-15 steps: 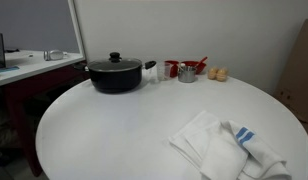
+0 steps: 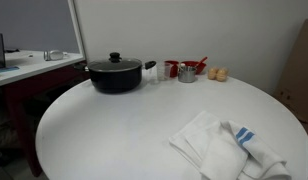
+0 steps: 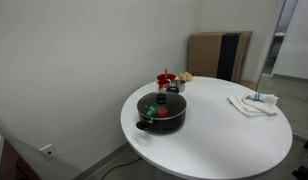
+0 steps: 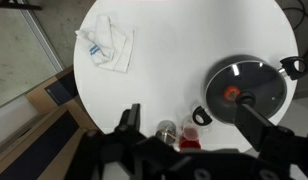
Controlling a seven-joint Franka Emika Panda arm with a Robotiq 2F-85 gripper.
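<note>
My gripper hangs above the round white table (image 2: 114, 135), its dark fingers spread wide in the wrist view with nothing between them. A black lidded pot (image 2: 116, 76) stands at the back left in exterior view 1; in the wrist view the pot (image 4: 256, 82) lies to the right, below the gripper. The glass lid is on, with a dark knob. A white towel with blue stripes (image 2: 226, 150) lies crumpled at the front right, far from the pot. The gripper is not clearly visible in either exterior view.
Near the back edge stand a metal cup (image 2: 187, 75), a clear container (image 2: 164, 73) and red containers (image 2: 200, 66) partly hidden behind. Brown eggs (image 2: 220, 75) sit to their right. A cardboard box (image 3: 214, 55) stands beyond the table. The table's middle is clear.
</note>
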